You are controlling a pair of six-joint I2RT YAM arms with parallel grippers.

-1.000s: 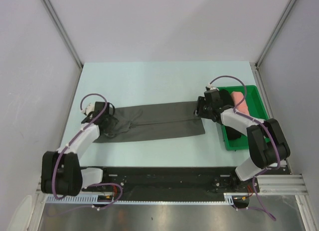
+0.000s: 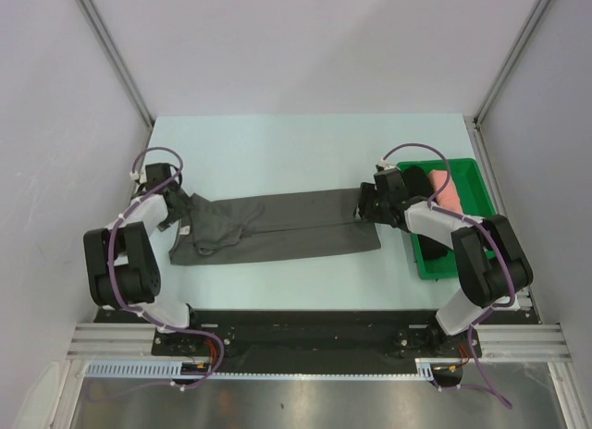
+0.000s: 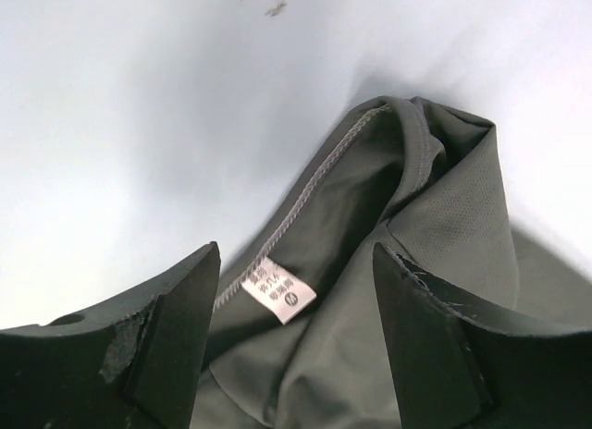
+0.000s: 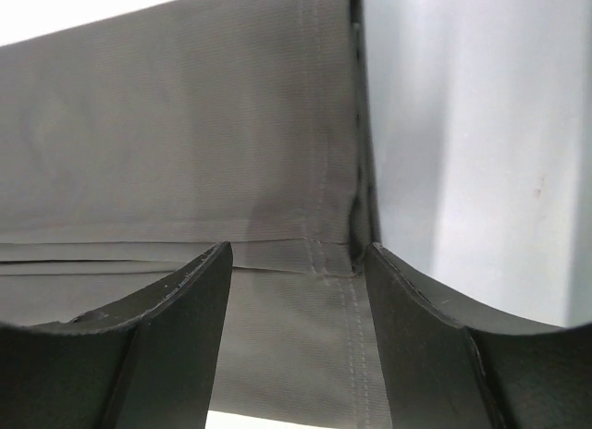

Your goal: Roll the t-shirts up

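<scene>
A dark grey t-shirt (image 2: 296, 246) lies folded long and flat across the white table, with a bunched, creased end and a white label at the left (image 3: 277, 290). My left gripper hangs over that end at its outer edge, open, with its fingers either side of the label area. My right gripper stands open over the shirt's right end, where the upper layer's edge meets the lower layer; nothing shows clearly held between its fingers.
A green basket (image 2: 472, 179) at the right holds pink and black cloth, partly under my right arm. The table's back and front strips (image 2: 296, 147) are clear.
My left gripper has moved left and toward the back from over the bunched cloth to its left edge. My right arm has shifted very slightly; the shirt looks much the same.
</scene>
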